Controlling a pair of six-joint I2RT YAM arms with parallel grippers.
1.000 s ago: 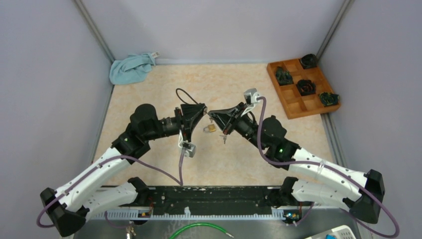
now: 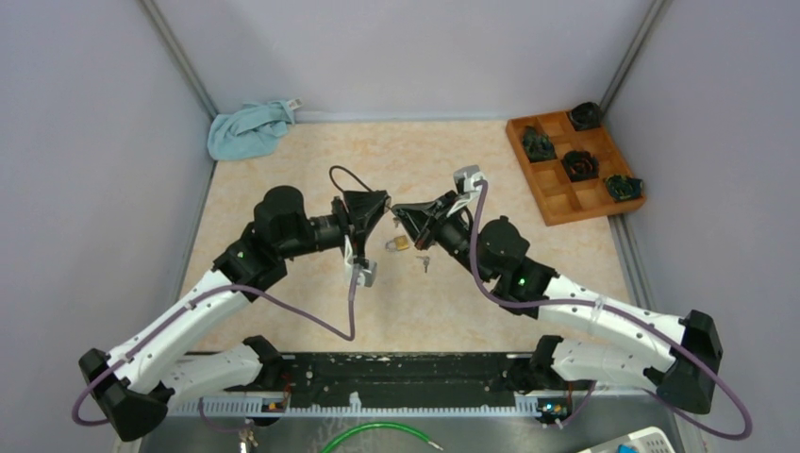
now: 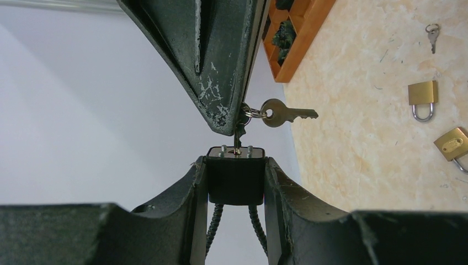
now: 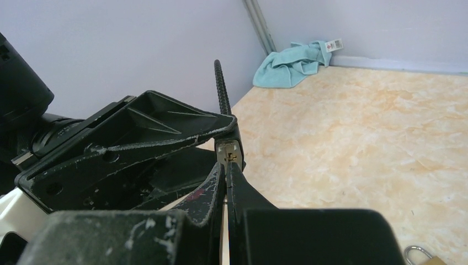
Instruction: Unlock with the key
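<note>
In the left wrist view, a black lock (image 3: 235,182) with a braided cable shackle is clamped between the fingers of my left gripper. Its metal end with the keyhole faces my right gripper, which is shut on a thin key (image 3: 237,142). The key points at the keyhole and its tip meets the lock face; how deep it sits cannot be told. A second key (image 3: 280,113) dangles from the first key's ring. In the right wrist view, the lock's keyhole face (image 4: 229,153) lies just past my right fingertips, which hide the key.
Two brass padlocks (image 3: 423,93) and loose keys (image 3: 433,38) lie on the table below. A wooden compartment tray (image 2: 557,203) is at the back right, a blue towel (image 2: 250,132) at the back left. Much of the tabletop is clear.
Both grippers have stayed tip to tip with small shifts. The right arm has moved slightly left, and the left wrist and forearm have shifted a little toward the back in the top view.
</note>
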